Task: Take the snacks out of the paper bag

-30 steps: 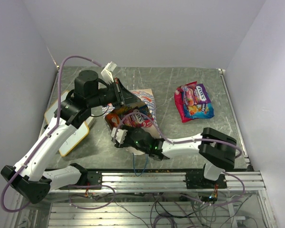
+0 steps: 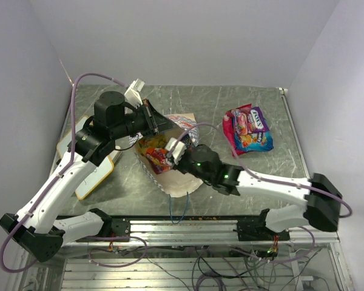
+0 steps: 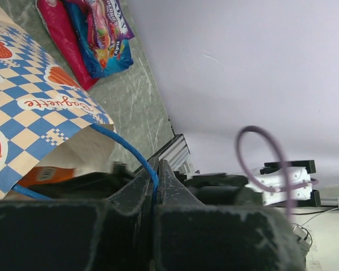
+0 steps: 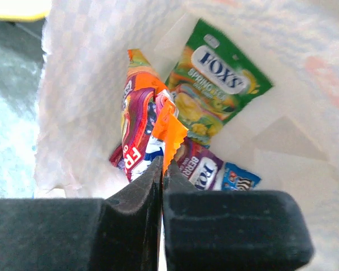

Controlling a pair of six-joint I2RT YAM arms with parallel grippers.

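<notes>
The paper bag (image 3: 73,103), blue-checked outside and white inside, gapes toward the front of the table. My left gripper is shut on the bag's blue handle, in the left wrist view. Inside the bag, my right gripper is shut on the orange corner of an orange snack pack (image 4: 138,121). Behind that pack lie a green Fox's pack (image 4: 214,82) and a purple pack (image 4: 200,166), with a small blue end beside it. From the top, the right gripper (image 2: 168,159) reaches into the bag's mouth.
Outside the bag, red, blue and purple snack packs (image 2: 250,130) lie piled on the table at right. White boards with yellow edges (image 2: 94,179) lie at left under the left arm. Bare tabletop (image 2: 215,100) shows between the bag and the pile.
My right gripper has moved to the orange pack's corner. The right arm has shifted and the bag's contents look moved. The left arm is nearly still.
</notes>
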